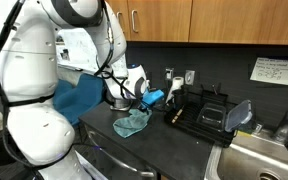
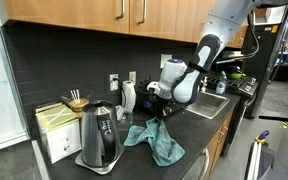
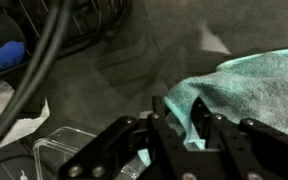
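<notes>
A teal cloth (image 1: 131, 123) lies crumpled on the dark counter, beneath the arm. In exterior view 2 the cloth (image 2: 164, 145) rises to a peak at the gripper (image 2: 160, 117) and spreads down toward the counter's front. The wrist view has a bunched fold of the cloth (image 3: 224, 95) between and around the fingertips of my gripper. The fingers stand somewhat apart there; whether they grip the fold cannot be told. Part of the cloth is hidden under the gripper body.
A black dish rack (image 1: 199, 118) stands right of the cloth, with the sink (image 1: 249, 160) beyond it. A kettle (image 2: 101, 135) and a white box (image 2: 59, 133) stand at the other end. A clear container (image 3: 69, 148) lies close to the gripper. Front counter is bare.
</notes>
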